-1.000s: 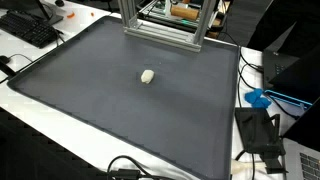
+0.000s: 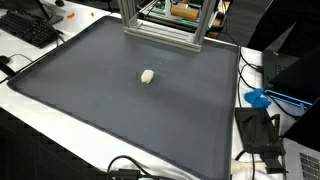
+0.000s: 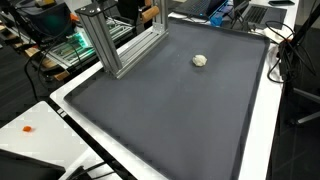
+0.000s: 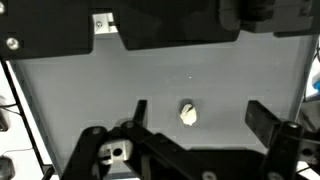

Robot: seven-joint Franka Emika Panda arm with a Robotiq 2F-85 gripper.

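A small cream-coloured lump (image 2: pixel 148 76) lies alone on the dark grey mat (image 2: pixel 120 110). The second exterior view shows this pale lump (image 3: pixel 199 60) toward the far part of the mat. Seen from the wrist, the lump (image 4: pixel 188 115) is well below my gripper, in the gap between the spread black fingers. My gripper is open and nothing touches its fingers. Neither exterior view shows the fingers clearly.
A metal frame (image 2: pixel 165 34) stands at the mat's back edge. Around the mat are a keyboard (image 2: pixel 30 29), a blue item (image 2: pixel 257 98) and a black object (image 2: pixel 258 130). Most of the mat is bare.
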